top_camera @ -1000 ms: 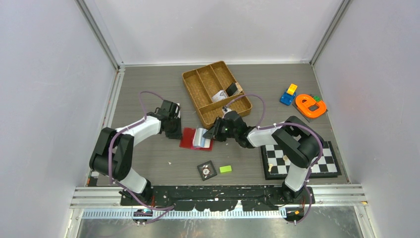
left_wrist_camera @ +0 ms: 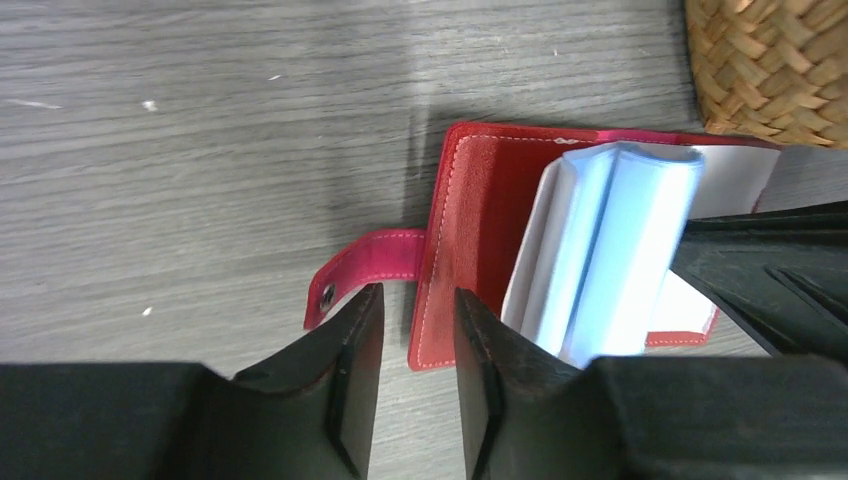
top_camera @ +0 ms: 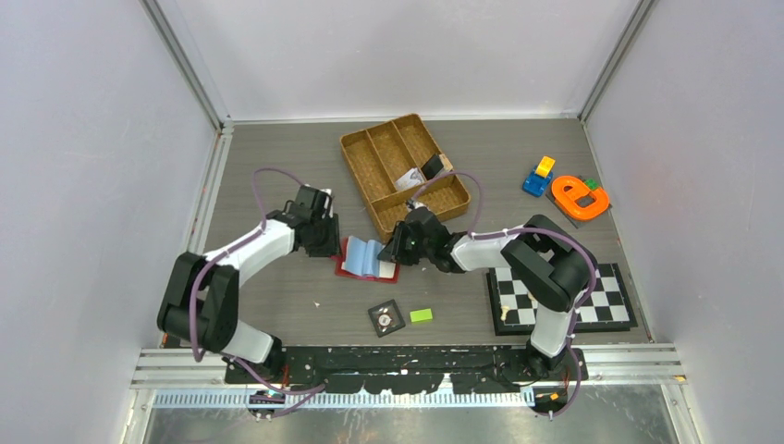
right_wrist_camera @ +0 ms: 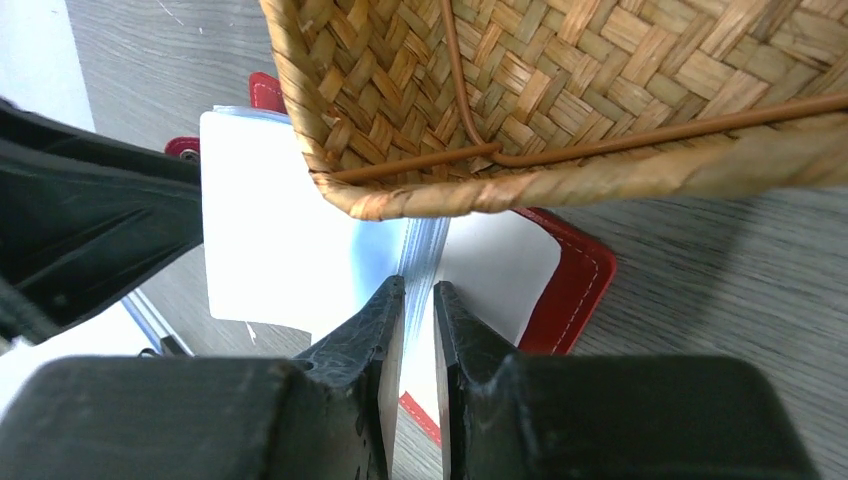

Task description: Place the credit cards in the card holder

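Observation:
The red card holder lies open on the table, its pink strap to the left, with translucent blue-white sleeve pages inside. My left gripper hangs over the holder's left edge, part open, with nothing between its fingers. My right gripper is at the pages, shut on a sleeve page between its fingertips. In the top view the pages fan across the holder. I cannot tell whether any card is among them.
The wicker basket stands just behind the holder and holds small items. A black square object and a green block lie in front. A chessboard and toys are at the right. Bare table lies to the left.
The sleeve pages have spread open leftward over the red cover, showing more blue. My right gripper has shifted slightly; the left arm has moved a little up and to the left.

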